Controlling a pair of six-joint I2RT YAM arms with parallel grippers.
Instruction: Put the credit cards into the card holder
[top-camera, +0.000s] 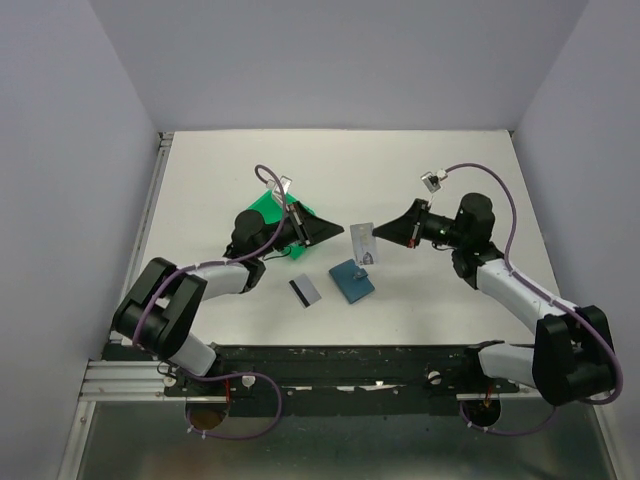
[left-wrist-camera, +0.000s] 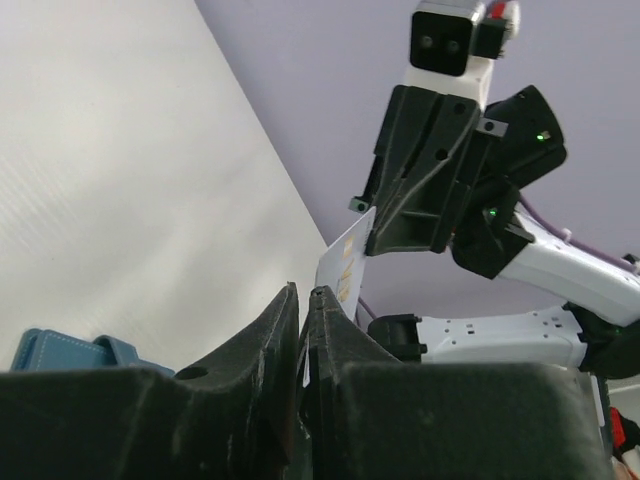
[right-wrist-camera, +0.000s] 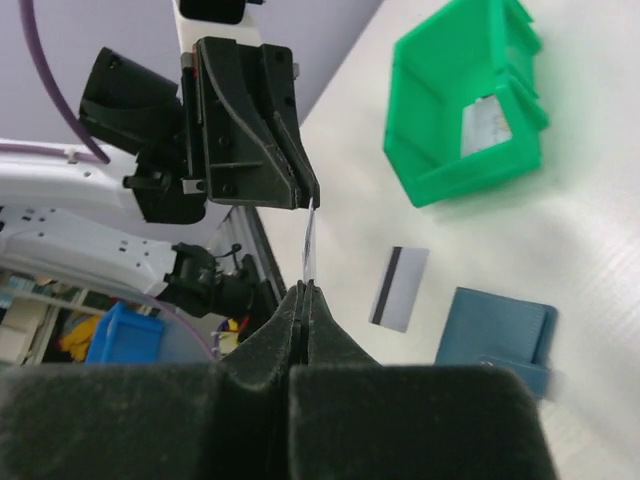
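Observation:
A white card with a small picture is pinched by my right gripper, which looks shut on its edge; the right wrist view sees this card edge-on. My left gripper is slightly open, a thin gap between its fingertips. These tips are close to the card's near edge in the left wrist view; touching or apart, I cannot tell. Below lies the blue card holder with its strap, flat on the table. A second card, grey with a black stripe, lies flat left of the holder.
A green open box with something white inside stands behind the left arm. Bare white table spreads to the right and the back. The table's front edge is a short way below the holder.

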